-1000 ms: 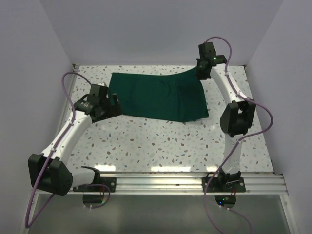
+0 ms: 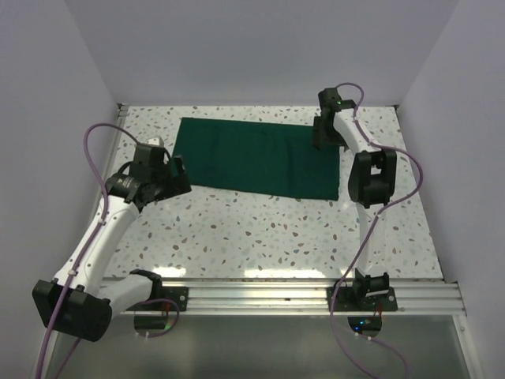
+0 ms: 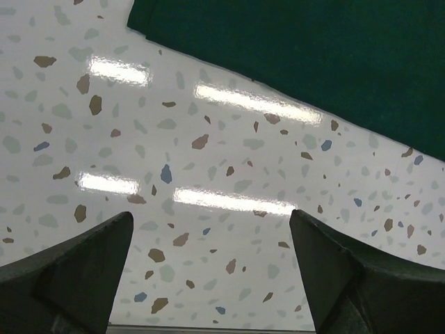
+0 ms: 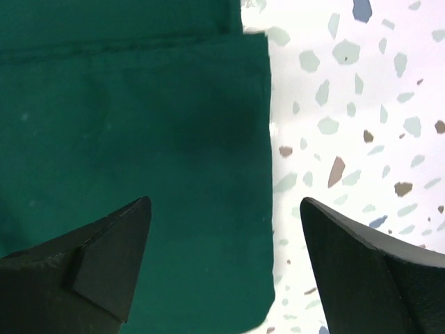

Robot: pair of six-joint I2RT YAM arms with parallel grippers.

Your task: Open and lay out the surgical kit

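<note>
A dark green cloth (image 2: 245, 156) lies spread as a long rectangle across the back half of the table, with soft fold lines in it. Over its right end my right gripper (image 2: 318, 133) stands open; in the right wrist view the cloth (image 4: 188, 174) lies flat below, its right edge running between the fingers. My left gripper (image 2: 181, 175) is at the cloth's front left corner, open and empty. The left wrist view shows only bare table between its fingers, with the cloth (image 3: 313, 56) farther off. No instruments show.
The speckled white table (image 2: 245, 237) is clear in front of the cloth. Grey walls (image 2: 260, 55) enclose the back and sides, and a metal rail (image 2: 245, 290) runs along the front edge.
The cloth's back right corner, raised at my right gripper a second ago, now lies down and the right end is straighter. My right gripper has lowered; the left has shifted slightly left.
</note>
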